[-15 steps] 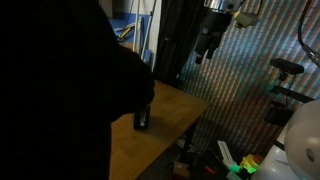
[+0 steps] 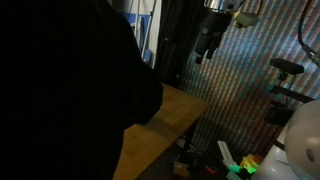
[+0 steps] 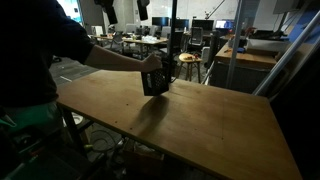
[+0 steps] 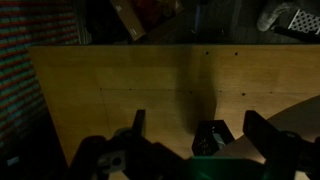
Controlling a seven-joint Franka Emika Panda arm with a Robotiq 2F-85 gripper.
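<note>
My gripper is open above the wooden table [image 4: 110,80], its two dark fingers wide apart with nothing between them. From the side, in exterior view 1, the gripper [image 2: 204,57] hangs well above the table's far end. A dark upright container [image 3: 156,80] stands on the table in exterior view 2, with a person's hand [image 3: 150,63] at it. Seen from above, the container [image 4: 210,138] is below the gripper, near the bottom of the wrist view. In exterior view 1 the person's dark sleeve covers it.
A person in dark clothing [image 2: 75,90] fills much of exterior view 1 and leans over the table. The table's right half [image 3: 215,120] is bare in exterior view 2. Desks with monitors and a stool [image 3: 188,62] stand behind.
The person's arm has moved right and forward across the table. The dark container, visible a second ago in exterior view 1, is now hidden there. My gripper has stayed put.
</note>
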